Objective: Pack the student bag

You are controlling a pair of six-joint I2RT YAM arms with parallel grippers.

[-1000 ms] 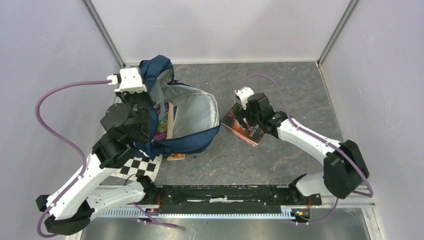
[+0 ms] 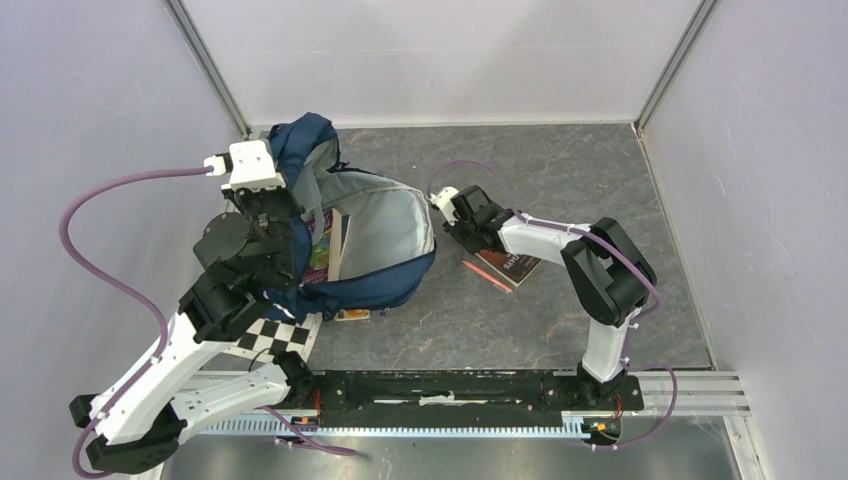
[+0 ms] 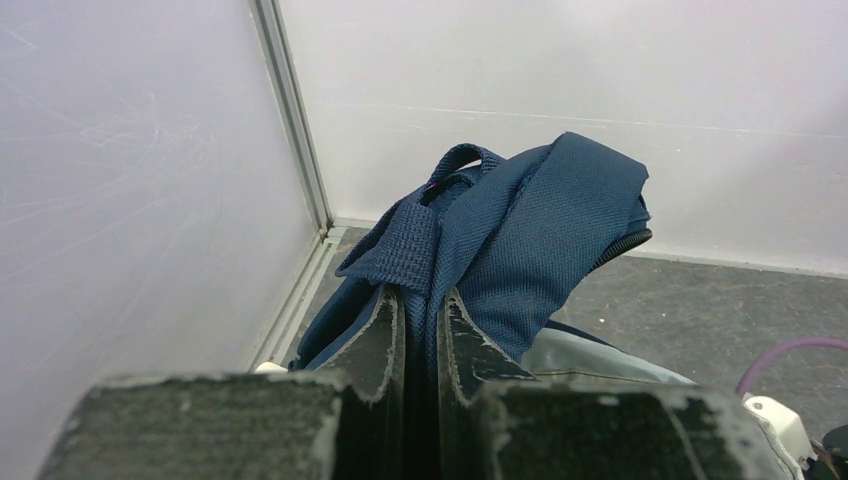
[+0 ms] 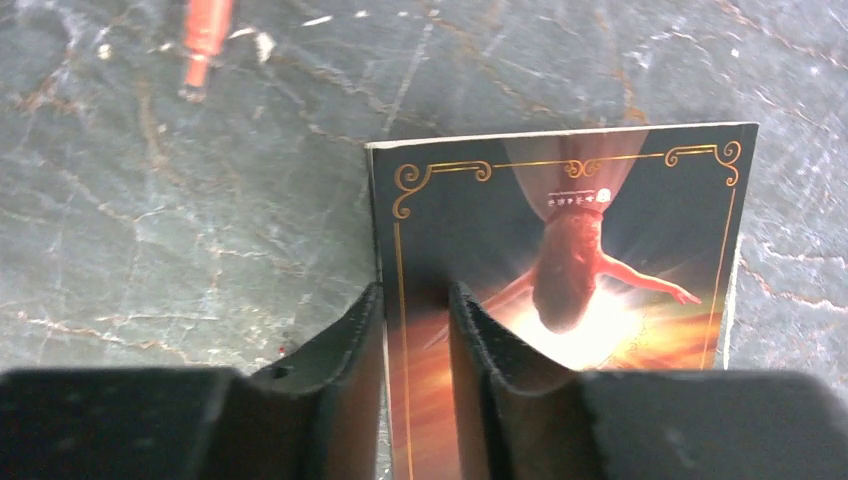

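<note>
The navy student bag (image 2: pixel 370 287) lies on its side at the left, its grey-lined mouth spread wide. My left gripper is shut on a fold of its dark blue fabric (image 3: pixel 560 210) near the strap. Right of the bag, a dark book with an orange glow on its cover (image 4: pixel 470 230) lies flat. The fingers of my right gripper stand apart, open, close to the book's left edge; whether they touch it cannot be told. In the top view the right arm covers part of the book (image 2: pixel 520 268).
An orange-red pencil-like stick (image 2: pixel 488 277) lies just in front of the book. Books (image 2: pixel 322 250) sit inside the bag. A checkered board (image 2: pixel 262 335) lies at front left. Floor at the far right is bare.
My right arm has shifted left, and its gripper now stands nearer the bag. The book has moved rightward, and the orange stick now shows. The left arm has shifted slightly left with the bag.
</note>
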